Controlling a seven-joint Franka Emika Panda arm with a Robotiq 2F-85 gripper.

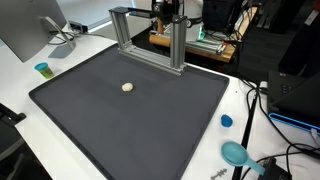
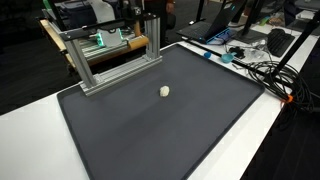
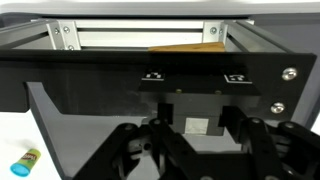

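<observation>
In the wrist view my gripper is shut on a dark protruding part of a black crossbar. Its fingers sit close on both sides of that part, and their exact contact is hard to make out against the black. A silver frame stands at the back edge of the dark grey board in exterior view 1. The other exterior view has this frame at upper left. On the board lies a small round cream piece, apart from the frame.
A green-and-yellow tub stands left of the board. Off its right side are a blue object and a teal round one. Cables lie at the right in exterior view 2. Most of the board is bare.
</observation>
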